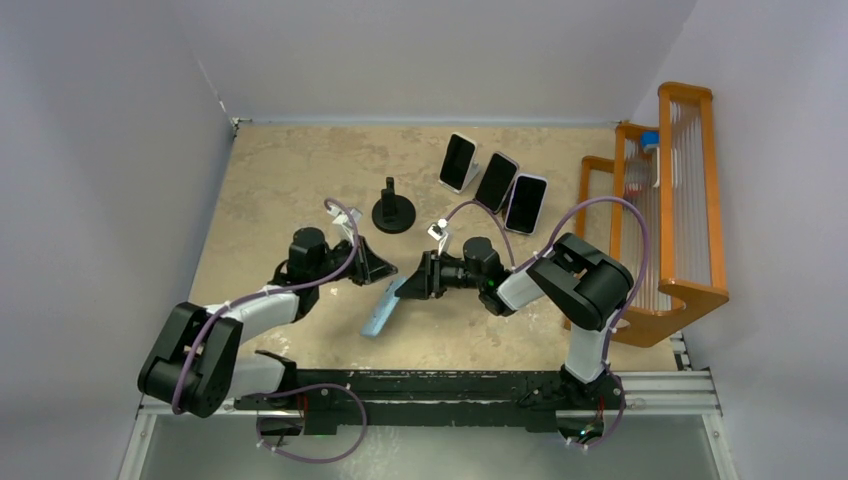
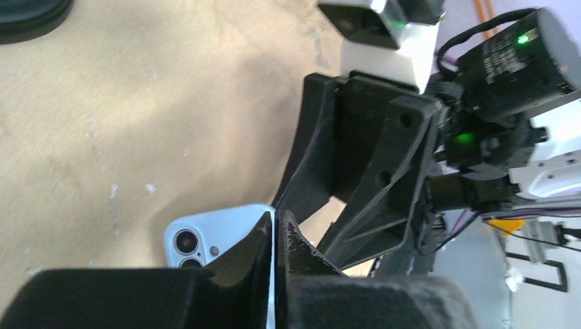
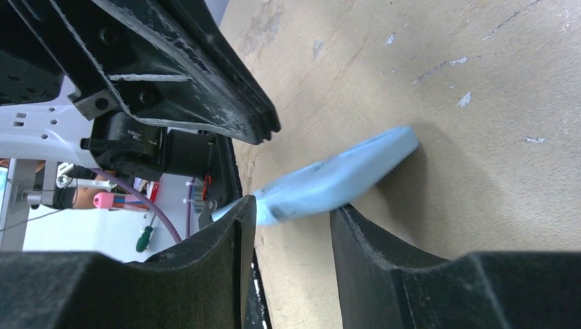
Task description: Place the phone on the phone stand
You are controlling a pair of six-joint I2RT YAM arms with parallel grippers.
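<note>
The light blue phone [image 1: 380, 313], camera side showing, slants in the space below my two grippers. In the right wrist view the phone [image 3: 329, 178] is blurred, tilted, and casts a shadow. My left gripper is shut; only a thin slit with blue visible through it separates its fingers. From the right wrist view, the left fingertips [image 3: 260, 127] look clear of the phone. My right gripper stands open, the phone passing beyond its fingertips; contact cannot be told. A black round-based stand [image 1: 393, 213] is empty behind the left gripper.
Three dark-screened devices stand or lie at the back: one on a white support [image 1: 459, 162], a middle one [image 1: 496, 182] and a white-edged one [image 1: 525, 204]. A wooden rack [image 1: 705, 290] fills the right side. The table's front middle is free.
</note>
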